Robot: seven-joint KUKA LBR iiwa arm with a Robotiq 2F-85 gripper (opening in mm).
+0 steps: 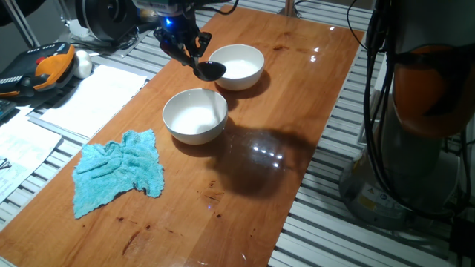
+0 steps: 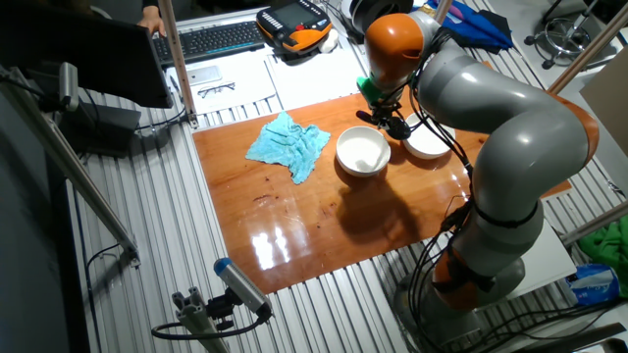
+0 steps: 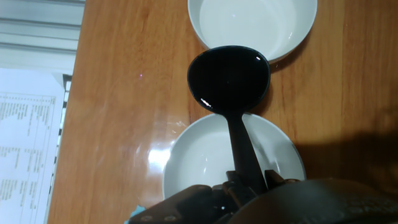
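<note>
My gripper is shut on the handle of a black ladle [image 3: 229, 81], and the ladle's head points away from the fingers. Two white bowls stand upright on the wooden table. In exterior view 1 the ladle's head overlaps the left rim of the farther bowl [image 1: 241, 65], while the nearer bowl [image 1: 194, 117] sits just below it. From the wrist, the head hangs over the gap between the bowls, covering part of each rim. Its inside looks dark and glossy; whether it contains anything cannot be told.
A crumpled turquoise cloth [image 1: 119, 170] lies left of the nearer bowl. Papers [image 1: 96, 104] and an orange-black device [image 1: 37, 70] are off the table's left side. The wooden table [image 1: 200, 222] is bare toward the front. The robot's own base stands at the right.
</note>
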